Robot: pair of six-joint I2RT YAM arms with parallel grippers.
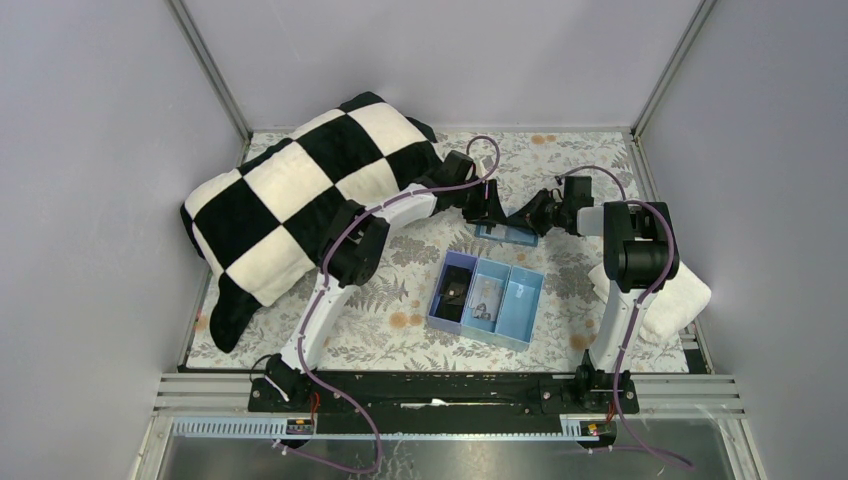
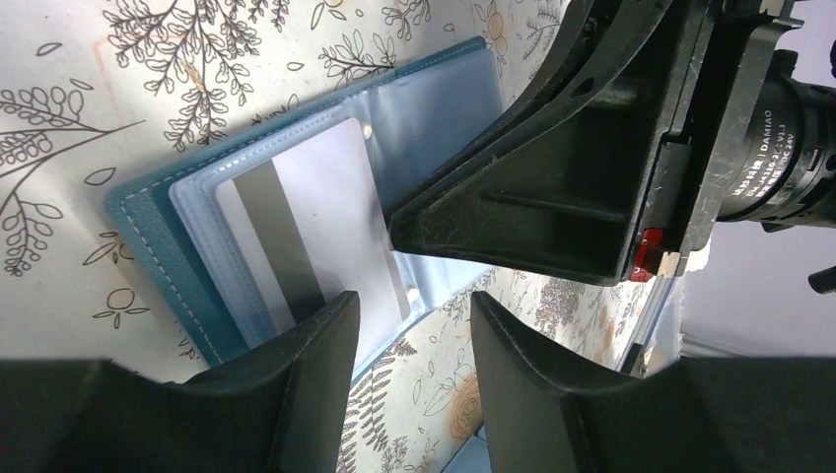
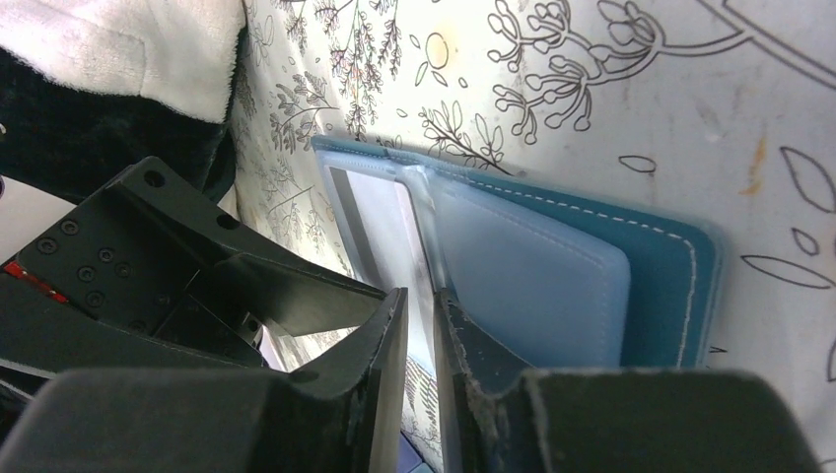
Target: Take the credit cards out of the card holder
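The blue card holder [image 1: 520, 237] lies opened flat on the table under both grippers. A white card with a grey stripe [image 2: 320, 212] sits in its clear pocket, on the left half of the holder. Over that card my left gripper stands open, nothing between its fingers. My right gripper is at the card's inner edge by the fold, its fingers a narrow gap apart; the white card [image 3: 389, 222] shows in that gap. Whether the fingers touch the card cannot be told. The holder's right half [image 3: 532, 266] shows no card on top.
A compartment box [image 1: 517, 312] stands in front of the holder, with a black item [image 1: 453, 288] and a clear-looking item [image 1: 486, 299] inside; its right compartment is empty. A checkered cushion [image 1: 310, 190] fills the left, a white cloth [image 1: 680, 300] the right.
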